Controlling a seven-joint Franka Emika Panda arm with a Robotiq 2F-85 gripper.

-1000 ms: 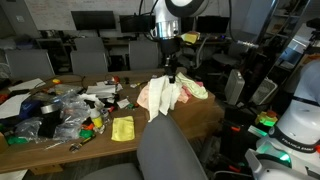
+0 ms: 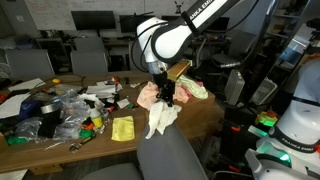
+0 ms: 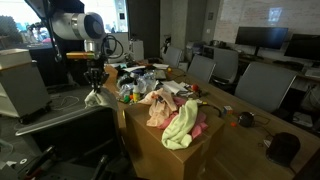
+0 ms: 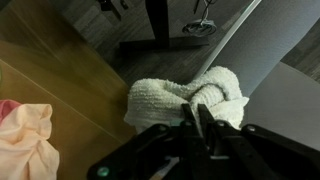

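A white cloth (image 2: pixel 161 119) hangs bunched from my gripper (image 2: pixel 166 97), which is shut on its upper part. In exterior view 2 the cloth (image 3: pixel 99 98) is over the upper edge of a dark grey chair or sofa (image 3: pixel 75 140), beside the table's end. From the wrist, the cloth (image 4: pixel 160 103) spreads out beyond the fingers, with the grey back (image 4: pixel 285 95) close on the right. Whether the cloth touches that back is hard to tell.
On the table (image 2: pixel 95 149) lie a pink cloth (image 3: pixel 160 108), a green cloth (image 3: pixel 182 126), a yellow cloth (image 2: pixel 123 128) and plastic bags (image 2: pixel 70 122). A grey office chair (image 2: pixel 230 145) stands at the right.
My gripper has come down and slightly left, carrying the white cloth. The cloth now sits lower, bunched near the grey back's top edge, instead of hanging long.
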